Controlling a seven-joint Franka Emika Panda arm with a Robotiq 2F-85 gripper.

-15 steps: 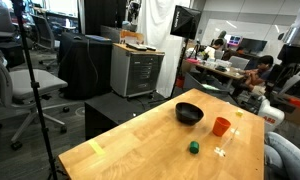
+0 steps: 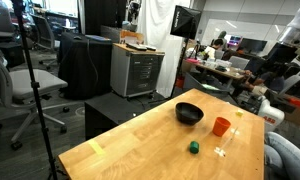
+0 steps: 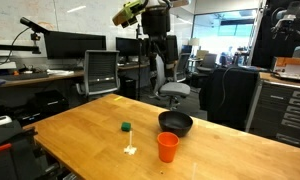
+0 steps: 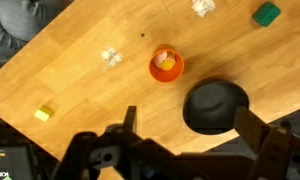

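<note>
An orange cup (image 4: 166,66) stands upright on the wooden table, with something whitish and something yellow inside it. The black bowl (image 4: 215,106) is close beside the cup, and no contents show in it. A green block (image 4: 266,13) lies at the upper right of the wrist view, a yellow block (image 4: 44,113) at the left. High above the table hangs my gripper, its two fingers wide apart with only air between them. In exterior view 2 the arm (image 3: 155,18) reaches in at the top.
Two small whitish items (image 4: 111,57) lie on the table near the cup. Bare wood (image 2: 140,145) covers much of the tabletop. A dark object (image 4: 10,160) is at the lower left of the wrist view. Chairs and a drawer cabinet (image 2: 135,70) stand beyond the table.
The arm at the right edge of exterior view 1 has shifted slightly and sits at about the same height. Cup, bowl and blocks look unmoved.
</note>
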